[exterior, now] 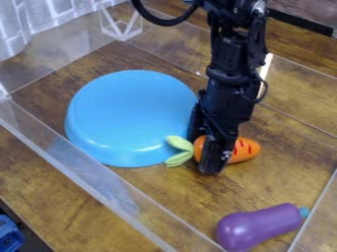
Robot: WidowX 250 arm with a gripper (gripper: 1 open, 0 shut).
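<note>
A black robot gripper (214, 154) reaches down from the top, its fingertips at an orange toy carrot (241, 151) with pale green leaves, lying on the wooden surface. The fingers cover part of the carrot; whether they are closed on it is unclear. The carrot's leaves touch or lie very near a blue round bowl or plate (121, 113), which sits just left of the gripper.
A purple toy eggplant (254, 228) lies at the front right. Clear plastic walls edge the wooden surface (158, 207) on the left and right. Bare wood shows at the back and in front of the carrot.
</note>
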